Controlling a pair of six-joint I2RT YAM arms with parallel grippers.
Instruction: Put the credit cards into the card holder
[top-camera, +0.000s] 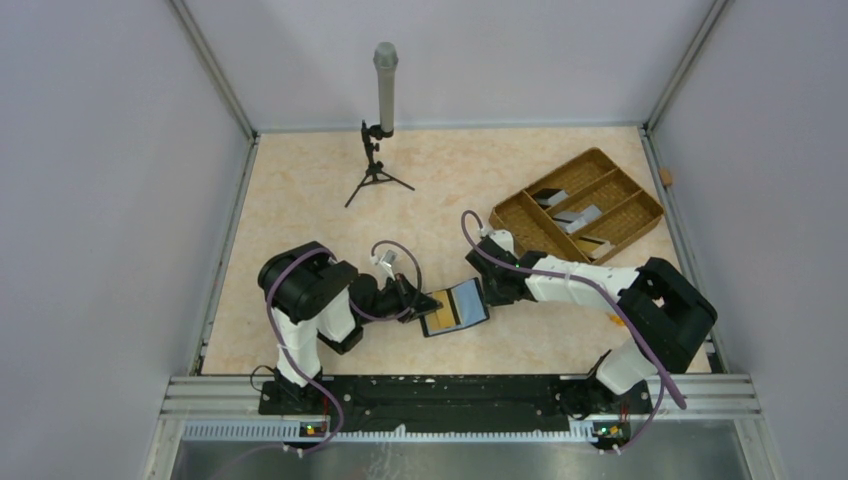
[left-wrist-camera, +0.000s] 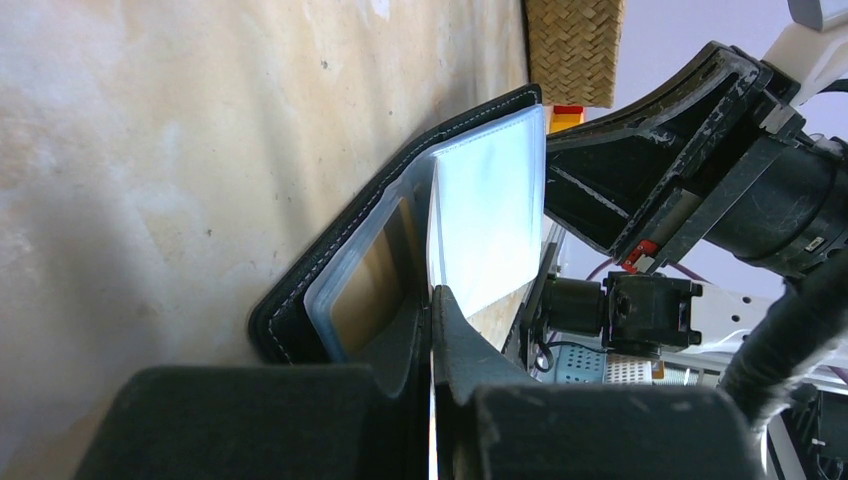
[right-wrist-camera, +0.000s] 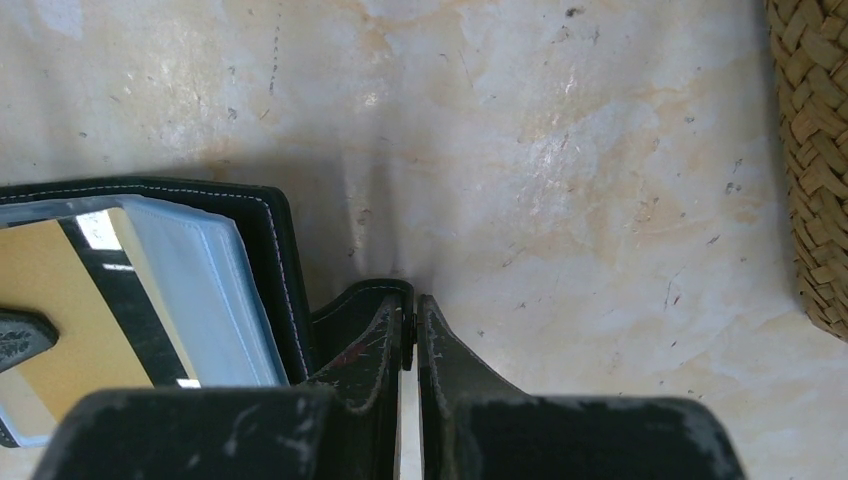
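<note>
In the top view the black card holder (top-camera: 472, 302) lies open near the table's front, with blue and gold faces showing. My left gripper (top-camera: 437, 303) is shut over its left part. In the left wrist view, the edge of a white-blue page (left-wrist-camera: 490, 205) meets the left fingertips; whether it is pinched is unclear. A brown-gold card (left-wrist-camera: 368, 295) shows under a clear sleeve. In the right wrist view, my right gripper is shut on the black strap (right-wrist-camera: 362, 300) of the holder. Beside it, a gold card with a black stripe (right-wrist-camera: 75, 305) shows.
A woven tray (top-camera: 625, 243) at the right holds several boxes or cards, such as a grey one (top-camera: 577, 220), in its compartments. A microphone on a small tripod (top-camera: 376, 180) stands at the back. Bare table lies between the tripod and the holder.
</note>
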